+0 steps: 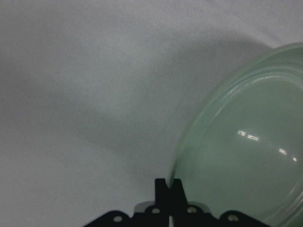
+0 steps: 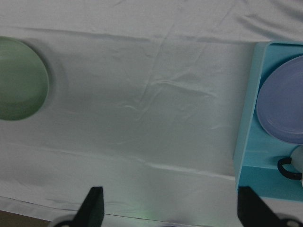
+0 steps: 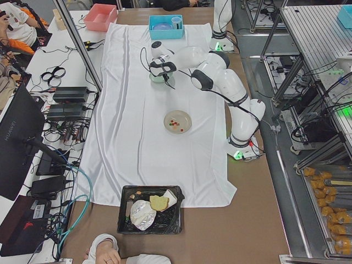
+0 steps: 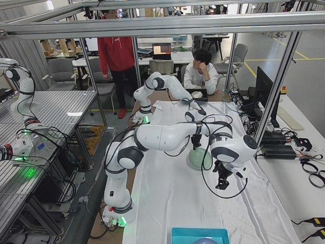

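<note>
A pale green bowl [image 1: 241, 156] fills the right of the left wrist view. My left gripper is closed on its rim. The same bowl [image 4: 200, 159] is held tilted above the white cloth in the camera right view. My right gripper hangs open, nothing between its fingers, over cloth between the bowl [image 2: 19, 80] and a blue bin [image 2: 248, 113] holding a purple plate [image 2: 284, 99] and a mug [image 2: 296, 158].
A beige plate with small red pieces [image 3: 177, 122] lies mid-table. A black tray [image 3: 124, 209] with foil and food sits at the near end, beside a person's hand [image 3: 104, 250]. The cloth around the plate is clear.
</note>
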